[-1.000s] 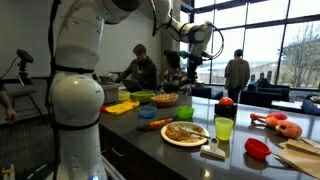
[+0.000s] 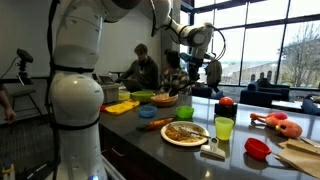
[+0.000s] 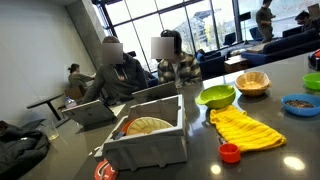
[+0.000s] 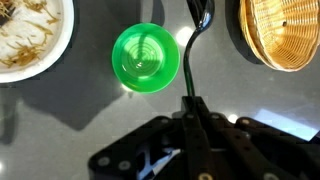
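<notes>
In the wrist view my gripper is shut on the handle of a dark utensil (image 4: pixel 188 68), whose broader shiny end lies at the top edge. Below it on the table stands a green bowl (image 4: pixel 145 58), just left of the handle. A white plate (image 4: pixel 62 52) with brown noodle-like strands sits at the upper left, and a wicker basket (image 4: pixel 290 30) at the upper right. From the first exterior view, the gripper is raised well above the table; the utensil is hard to make out there. The plate (image 2: pixel 172 138) and green bowl (image 2: pixel 184 114) rest below.
An orange carrot-like item (image 2: pixel 158 124), a yellow-green cup (image 2: pixel 224 129) and a red bowl (image 2: pixel 257 149) surround the plate. A grey bin (image 3: pixel 150 150), yellow cloth (image 3: pixel 247 128) and red cup (image 3: pixel 229 153) stand elsewhere on the table. People sit behind it.
A standing person in the background has walked left behind the arm. My arm and the tabletop objects look almost unchanged.
</notes>
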